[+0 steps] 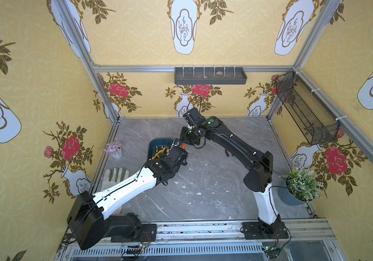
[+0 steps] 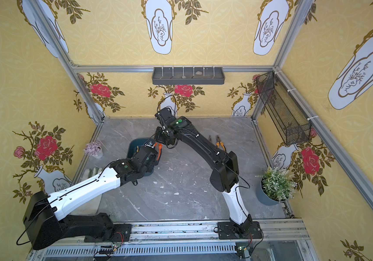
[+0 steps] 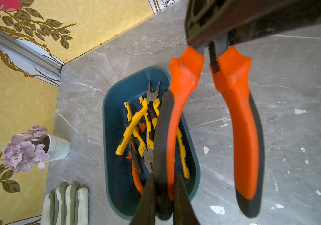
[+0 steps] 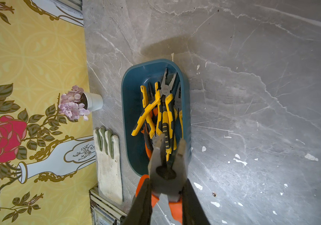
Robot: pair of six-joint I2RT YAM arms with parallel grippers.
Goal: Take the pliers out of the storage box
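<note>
Orange-and-black pliers (image 3: pixel 244 146) hang in the air above the right side of the blue storage box (image 3: pixel 109 168), handles spread. My left gripper has one handle between its fingers, close on both sides. Over the pliers' metal head (image 4: pixel 167 185), my right gripper is part open, a finger at each side. The two grippers face each other across the tool. Inside the box lie several yellow-and-black pliers (image 4: pixel 145 118) and some with orange handles (image 3: pixel 136 172), partly hidden in the heap.
Two pairs of pliers (image 2: pixel 220 142) lie on the right side of the table, partly behind the right arm. A pink flower pot (image 4: pixel 93 101) and a white-green glove (image 4: pixel 108 168) are left of the box. A leafy plant (image 2: pixel 277 184) stands far right. The front middle is clear.
</note>
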